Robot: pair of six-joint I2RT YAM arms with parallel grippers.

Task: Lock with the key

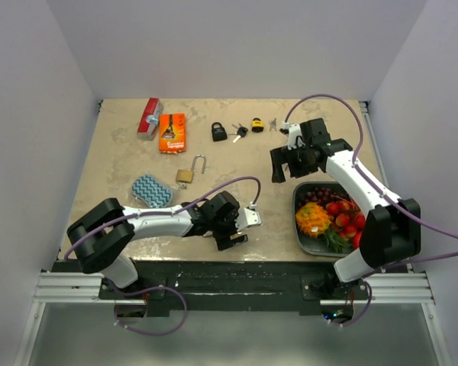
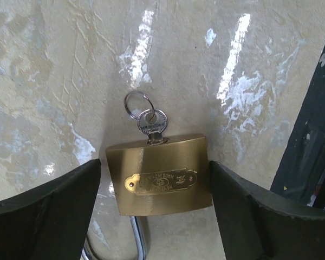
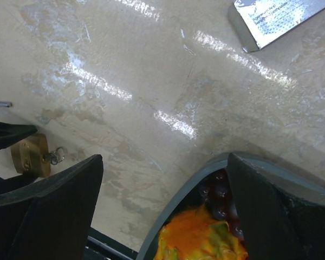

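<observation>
A brass padlock (image 2: 157, 184) with a key (image 2: 151, 122) and ring in its keyhole lies near the table's front edge; in the left wrist view its steel shackle (image 2: 138, 238) extends toward the bottom of the picture. My left gripper is down around the padlock, a finger at either side; whether it grips is unclear. In the right wrist view the padlock (image 3: 35, 154) sits at the far left, partly behind the left fingers. My right gripper is open over the table beside the fruit bin, with nothing between its fingers.
The fruit bin (image 1: 298, 229) stands at the front right. A brass padlock (image 1: 184, 175), black and yellow padlocks, loose keys and boxes lie farther back and left. Table space at the centre is clear. A metal block (image 3: 271, 21) lies near my right gripper.
</observation>
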